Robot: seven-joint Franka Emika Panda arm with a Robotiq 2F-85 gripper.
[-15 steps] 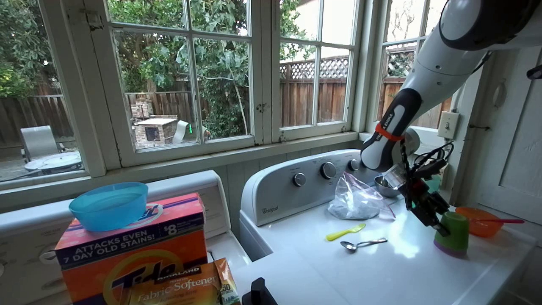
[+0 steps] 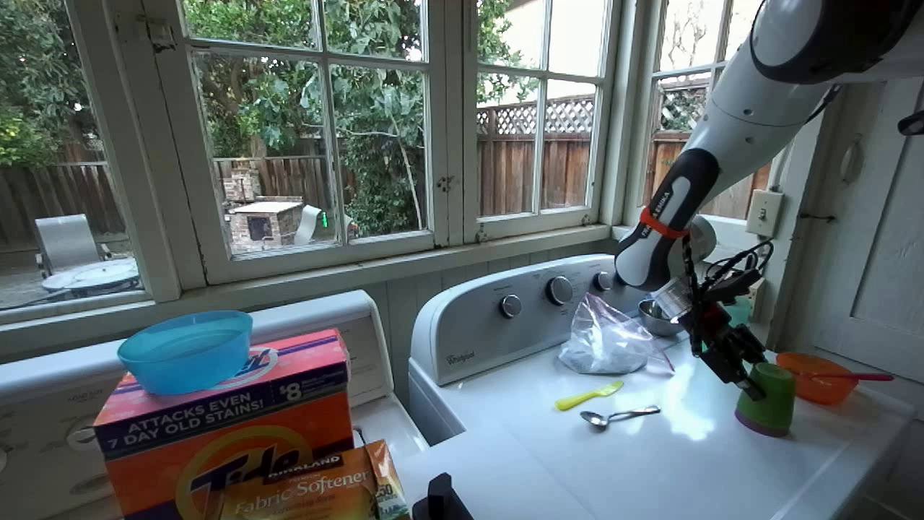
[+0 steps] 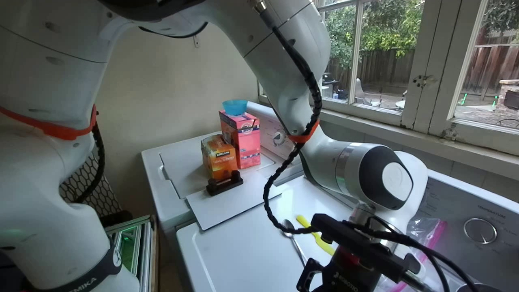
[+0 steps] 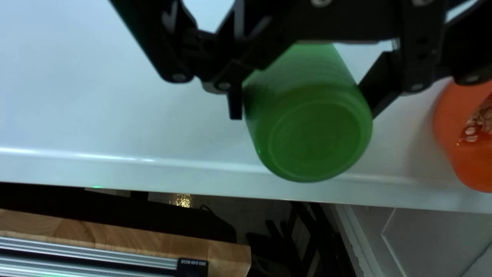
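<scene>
An upside-down green cup (image 2: pixel 769 400) with a purple rim at its bottom stands on the right part of the white washer top (image 2: pixel 554 459). My gripper (image 2: pixel 751 381) reaches down to it from the upper left and is shut on its sides. In the wrist view the round base of the cup (image 4: pixel 318 138) faces the camera, with one black finger (image 4: pixel 235 104) along its left side and the other finger (image 4: pixel 380 85) along its right. The cup and the fingertips are out of sight in exterior view 2, where only the upper part of the gripper shows.
Close behind the cup sits an orange bowl (image 2: pixel 814 390) with a reddish handle across it. A yellow utensil (image 2: pixel 589 396), a spoon (image 2: pixel 619 417), a clear plastic bag (image 2: pixel 606 342) and a metal bowl (image 2: pixel 660 321) lie farther left. The washer's edge (image 4: pixel 138 171) runs near the cup.
The green cup has shifted very slightly to the left in exterior view 1, with the gripper still at it. Everything else looks the same.
</scene>
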